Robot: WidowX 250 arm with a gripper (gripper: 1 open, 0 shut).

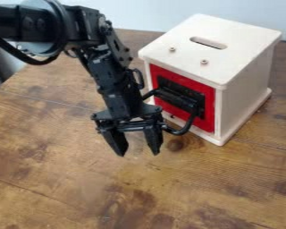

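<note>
A pale wooden box [235, 67] with a slot in its top and a red front panel [164, 73] bearing black fittings stands at the back right. My black gripper [135, 143] hangs over the table in front and left of the box, fingers pointing down and apart, with nothing visible between them. Part of the red panel is hidden behind the arm.
The brown wooden table [74, 192] is clear in the foreground and on the left. A white surface shows beyond the table's edge at the upper left.
</note>
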